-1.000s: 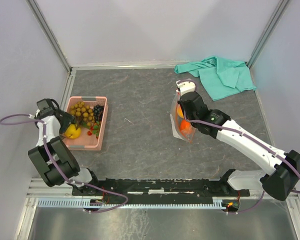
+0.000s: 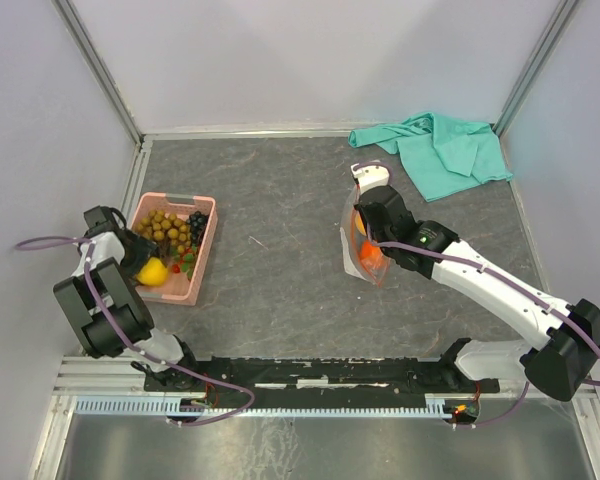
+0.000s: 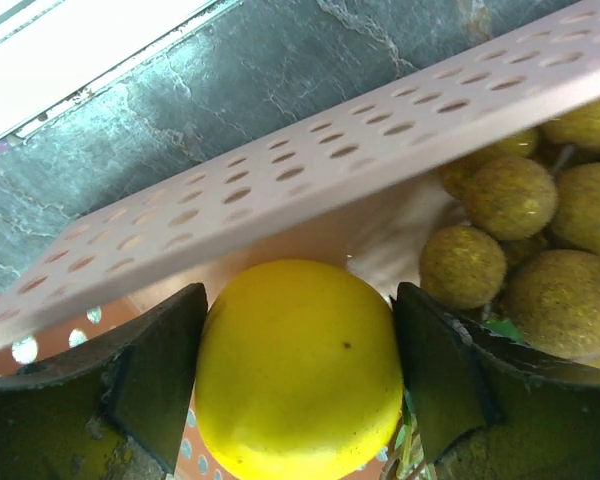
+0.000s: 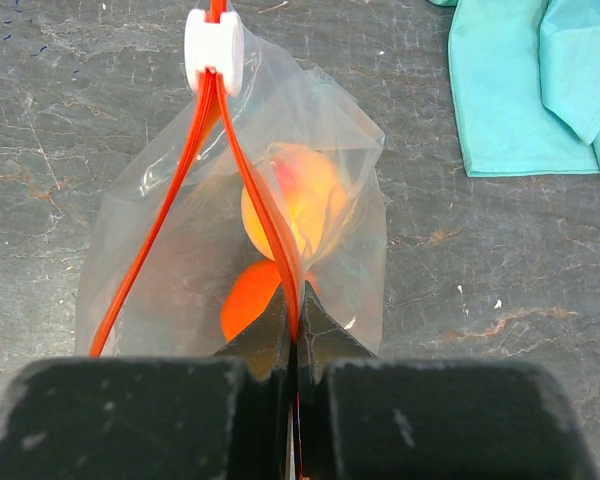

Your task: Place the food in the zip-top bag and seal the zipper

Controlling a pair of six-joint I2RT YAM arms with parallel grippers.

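Note:
In the left wrist view a yellow fruit (image 3: 300, 370) sits between the fingers of my left gripper, which seem to touch it on both sides; how firmly they press cannot be told. The fruit is still inside the pink basket (image 2: 210, 250). At right, the clear zip top bag stands with its mouth partly spread. Its red zipper edge runs into my right gripper, shut on that thin rim. A white slider (image 4: 214, 50) is at the far end of the zipper. Inside the bag are a yellow-red fruit (image 4: 305, 195) and an orange item (image 4: 248, 298).
Brown round fruits (image 2: 165, 225), dark grapes (image 2: 197, 225) and small red items (image 2: 188, 258) share the basket. The basket's perforated wall (image 3: 310, 165) rises close by the left fingers. A teal cloth (image 2: 450, 155) lies behind the bag. Between basket and bag the table (image 2: 280, 230) is clear.
My left gripper has shifted slightly right and toward the front, down over the yellow fruit, which has moved a little with it. The right arm and the bag have stayed still.

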